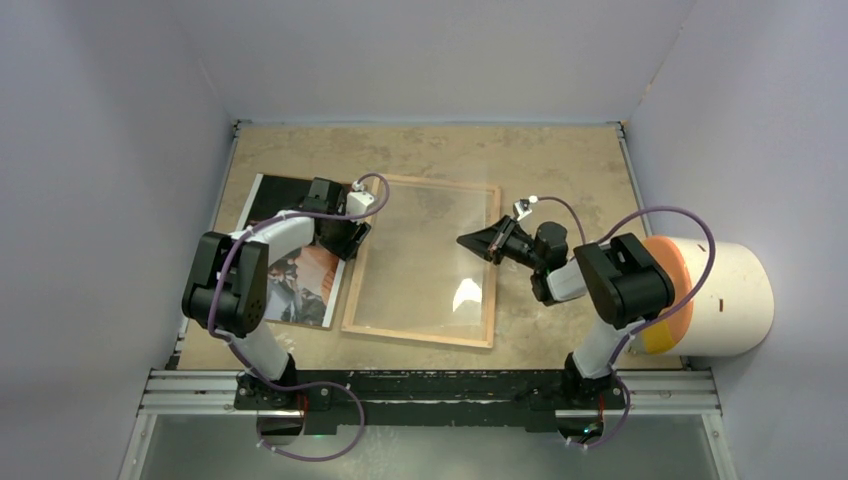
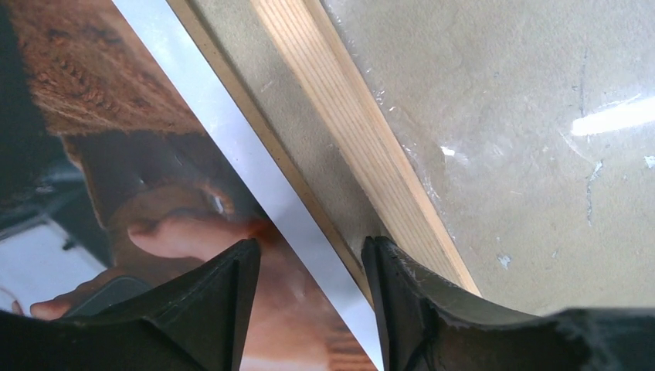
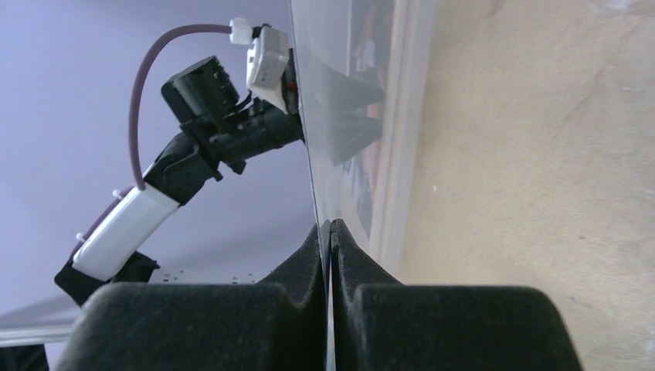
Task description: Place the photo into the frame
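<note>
The photo [image 1: 312, 262] lies flat at the left, with a white border [image 2: 232, 143] and a thin brown backing edge beside it. To its right, the wooden frame [image 1: 420, 338] lies on the table around a clear sheet [image 1: 425, 260]. My left gripper is part open above the photo's right edge. One finger is over the picture, the other over the narrow gap by the frame, with nothing held. Over the frame's right rail, my right gripper is shut on the edge of the clear sheet [image 3: 340, 100], which stands tilted in the right wrist view.
A white and orange cylinder [image 1: 715, 300] stands at the right, beside the right arm. Bare table [image 1: 560, 155] is free behind and to the right of the frame. Only a thin strip separates photo and frame.
</note>
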